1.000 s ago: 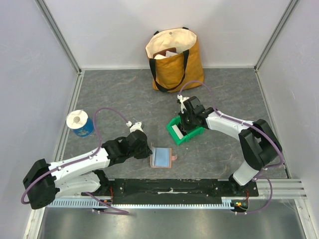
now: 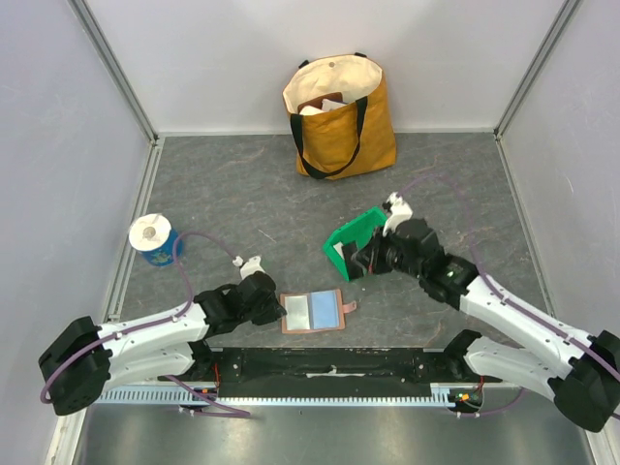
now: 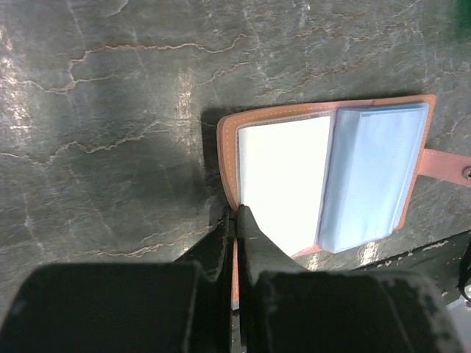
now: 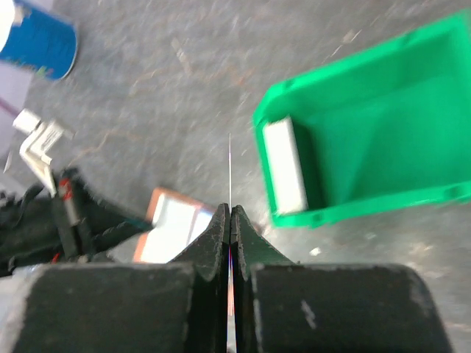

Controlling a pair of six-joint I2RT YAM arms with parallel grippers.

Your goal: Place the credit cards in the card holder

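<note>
The open card holder (image 2: 324, 310) lies flat near the front centre, tan with white and blue sleeves. My left gripper is shut at its left edge, which lies at the fingertips. In the right wrist view my right gripper is shut, a thin edge-on line standing up from its tips, apparently a card; in the top view a dark card (image 2: 351, 260) shows below it. Behind, the green tray (image 4: 375, 140) holds a white strip (image 4: 283, 165).
A blue canister (image 2: 155, 246) stands at the far left. A yellow bag (image 2: 339, 136) leans at the back wall. The middle-left floor is clear.
The card holder has opened flatter with my left gripper. My right arm has moved toward the front, and a dark card now shows at its gripper.
</note>
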